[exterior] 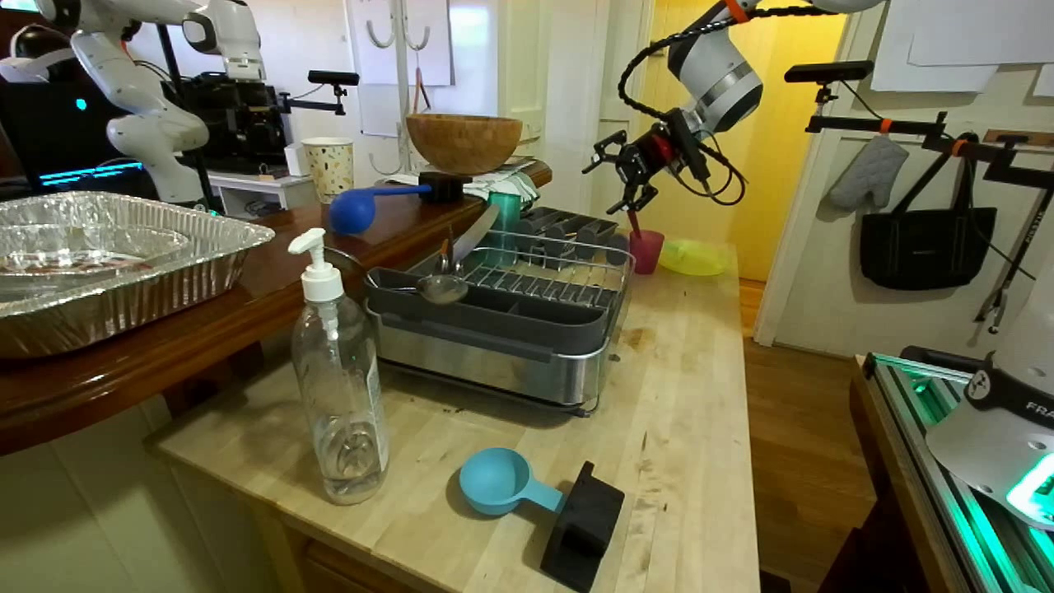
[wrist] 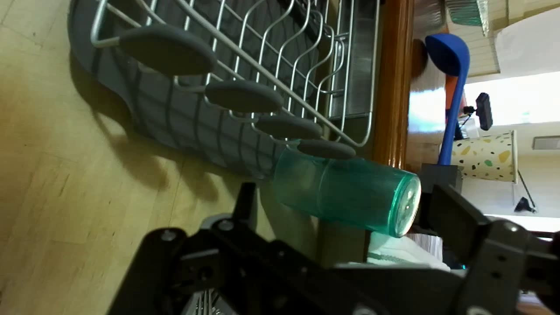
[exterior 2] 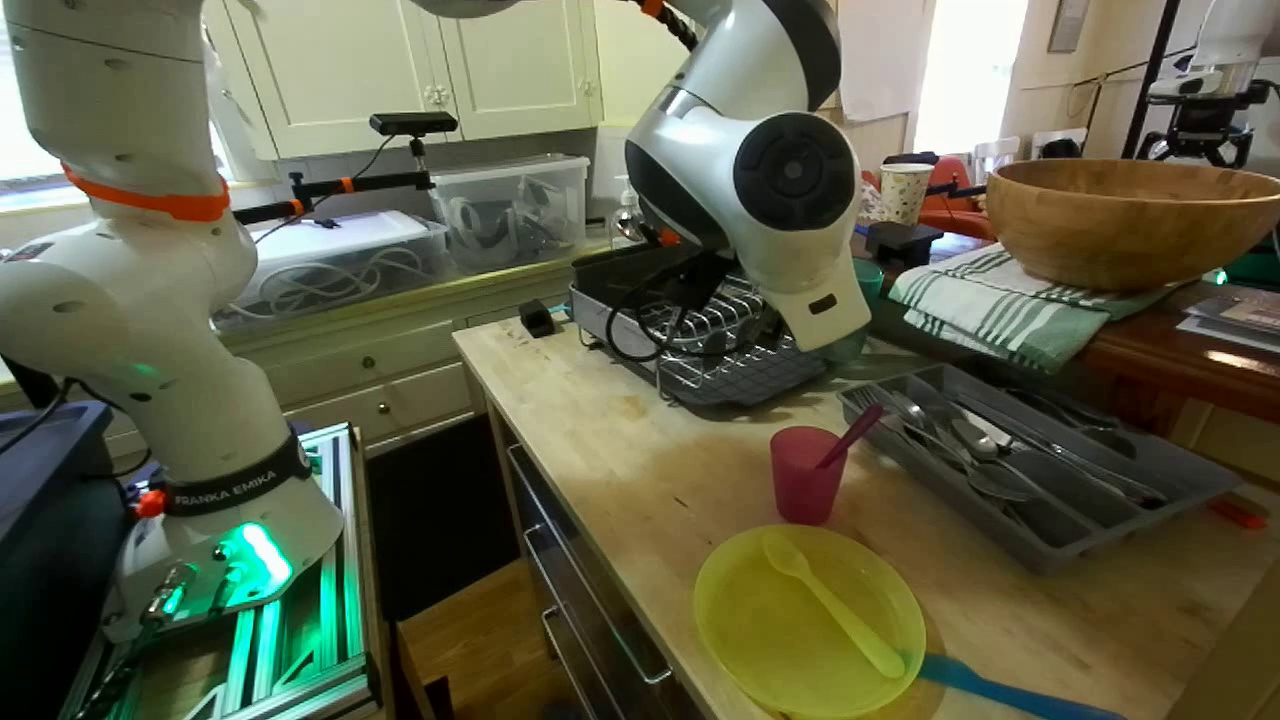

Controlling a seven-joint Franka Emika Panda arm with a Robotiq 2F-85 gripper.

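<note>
My gripper (exterior: 613, 181) hangs in the air above the far part of the counter, behind the dish rack (exterior: 494, 341). In the wrist view its dark fingers (wrist: 245, 205) are spread wide, and nothing is held between them. A translucent green cup (wrist: 351, 191) appears beyond the gap, against the corner of the wire rack. How far the fingers are from it I cannot tell. In exterior view 2 the arm hides the gripper. No blue bowl shows in any current view.
A pink cup (exterior 2: 806, 480) with a spoon, a yellow plate (exterior 2: 732, 642) and a grey cutlery tray (exterior 2: 1056, 540) occupy the far end. A soap bottle (exterior: 341, 415) and blue scoop (exterior: 496, 480) stand nearer. The counter's right strip (exterior: 682, 395) is clear.
</note>
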